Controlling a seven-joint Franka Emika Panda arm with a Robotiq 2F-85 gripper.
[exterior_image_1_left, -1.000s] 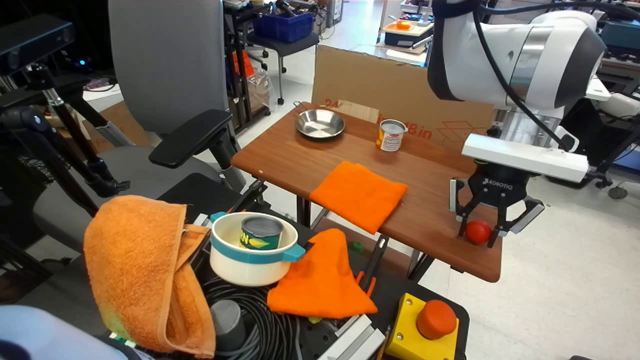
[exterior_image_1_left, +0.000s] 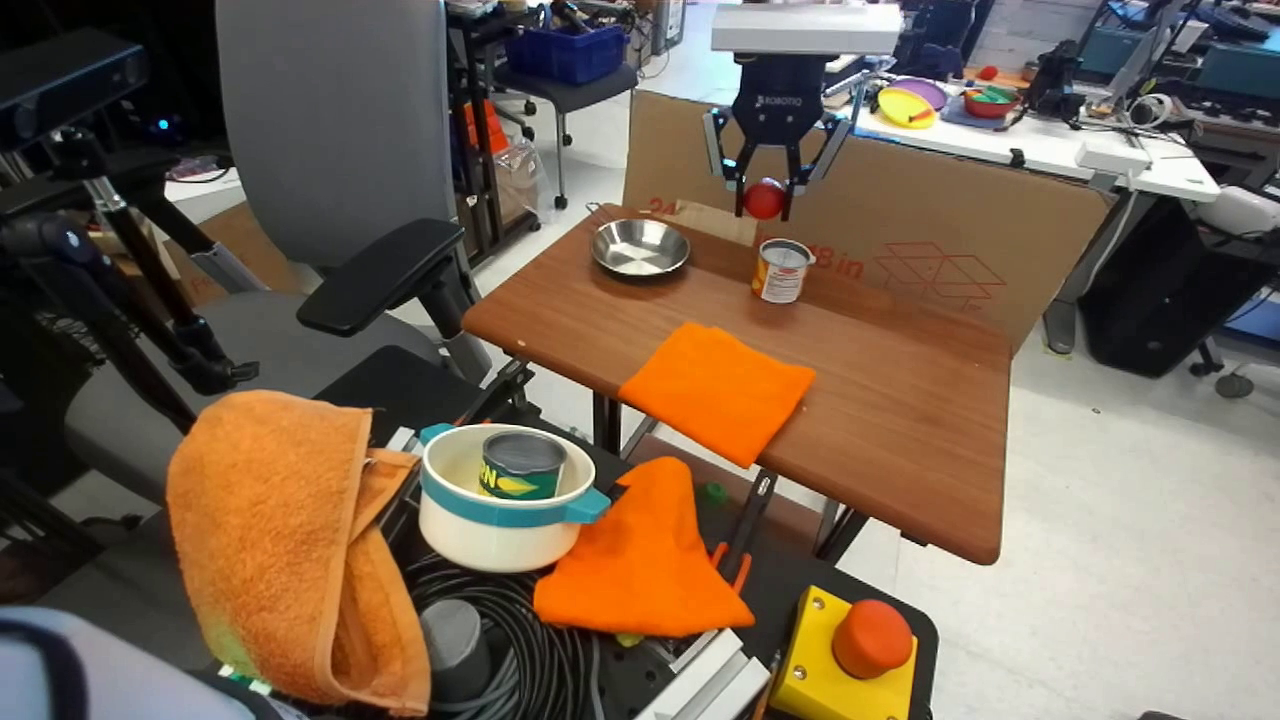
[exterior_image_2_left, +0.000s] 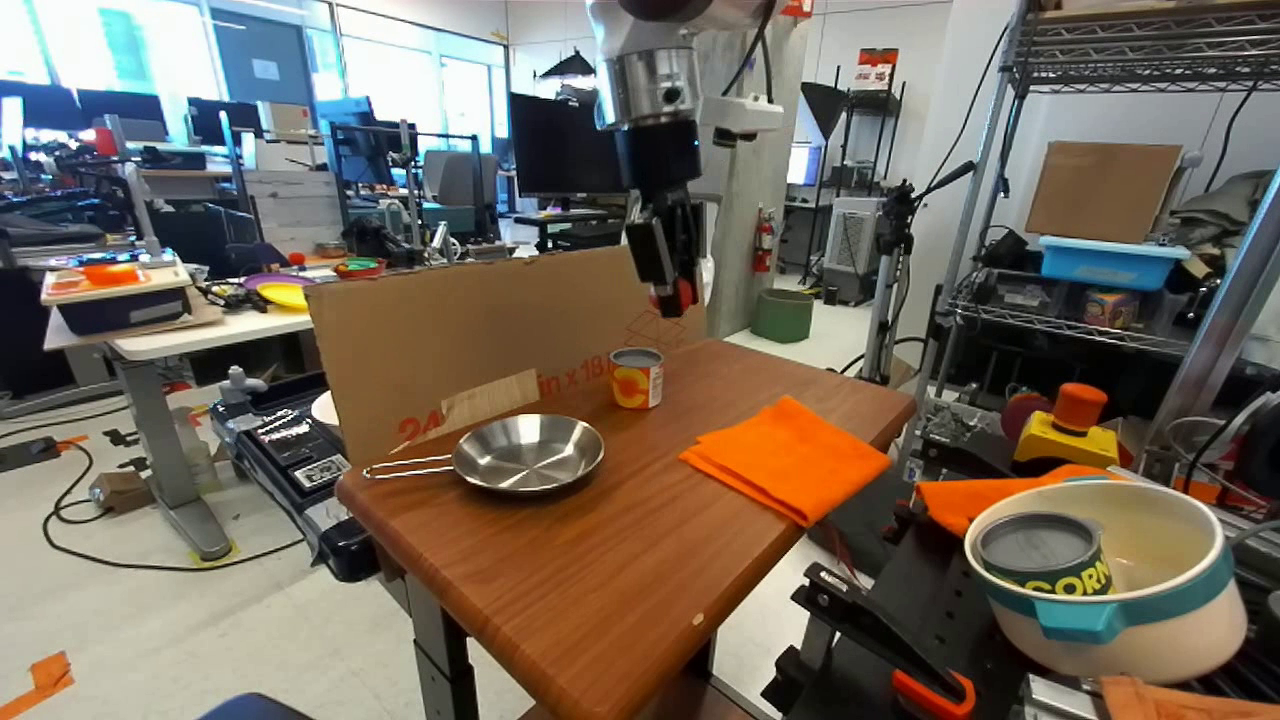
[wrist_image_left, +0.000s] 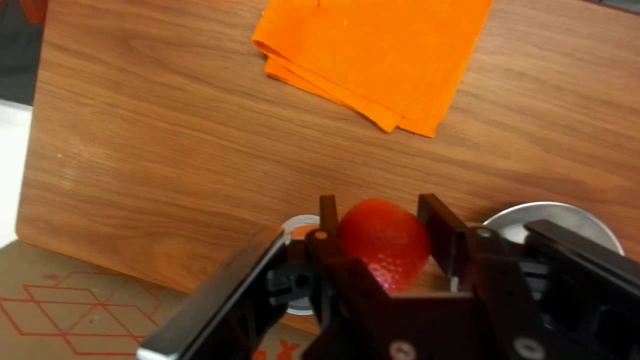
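A round red ball-like object (wrist_image_left: 384, 240) is held between the fingertips of my gripper (exterior_image_1_left: 763, 204), which is shut on it. In exterior view 1 it hangs in the air above the back of the brown table, over a can (exterior_image_1_left: 781, 274) with a grey top and an orange and white label. Part of that can shows behind my left finger in the wrist view. A shiny metal pan (exterior_image_2_left: 528, 454) rests on the table, to the left of the can in exterior view 1. An orange folded cloth (exterior_image_1_left: 720, 390) lies flat at the table's front edge.
Cardboard (exterior_image_2_left: 504, 330) stands upright along the table's back edge. The right part of the wooden table (exterior_image_1_left: 924, 420) is bare. In front of it, a cart carries a cream pot (exterior_image_1_left: 498, 540) with a corn can inside and a yellow box with a red button (exterior_image_1_left: 846, 660).
Holding the red object, my gripper has gone from low over the table's front right corner to high above its back, near the can. Pan, can and cloth are unmoved.
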